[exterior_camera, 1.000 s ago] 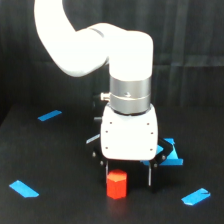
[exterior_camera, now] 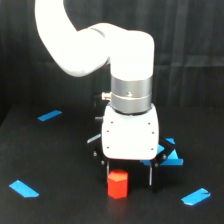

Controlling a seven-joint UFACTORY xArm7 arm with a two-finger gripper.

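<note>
A small red block rests on the dark table in the lower middle of the camera view. Over it stands the white robot arm, pointing down, with its gripper low at the table. Two thin dark fingers show wide apart, one near the block's left side and the other well to its right. The gripper looks open. A gap shows between the block and the right finger; whether the left finger touches the block cannot be told.
Blue tape strips mark the table: a left front strip, a left back strip and a right front strip. Blue pieces lie behind the gripper's right side. The left of the table is otherwise clear.
The arm has shifted very slightly to the right. The red block stays in nearly the same place, and the fingers remain apart.
</note>
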